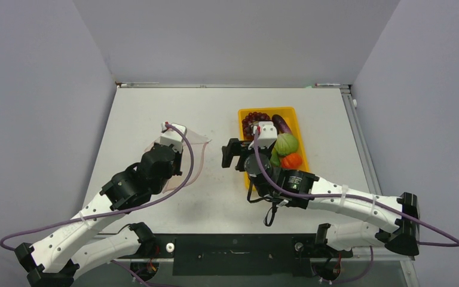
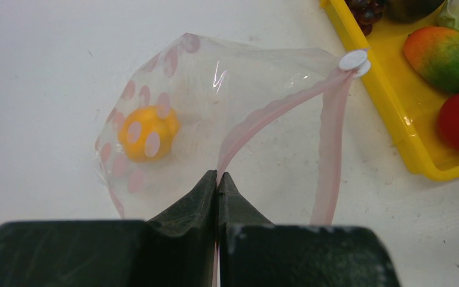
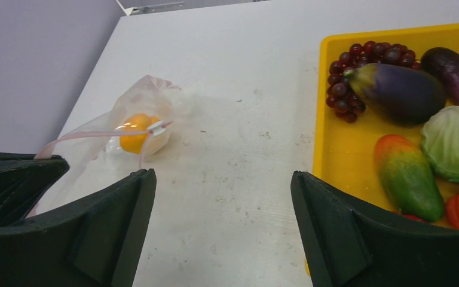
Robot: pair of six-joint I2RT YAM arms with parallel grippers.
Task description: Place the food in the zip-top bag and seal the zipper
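Note:
A clear zip bag [image 2: 257, 78] with pink spots, a pink zipper edge and a white slider [image 2: 352, 60] lies on the table, its mouth raised at my left gripper, which is shut on that edge. Inside the bag rests a yellow pepper, also seen through the plastic in the right wrist view [image 3: 134, 140]. My right gripper stands open and empty, right of the bag, beside the food tray.
The yellow tray [image 3: 321, 137] at the right holds grapes [image 3: 343, 89], eggplants [image 3: 394, 92], a cabbage [image 3: 451, 134], a mango [image 3: 406, 179] and red vegetables. Bare table lies between bag and tray and behind both.

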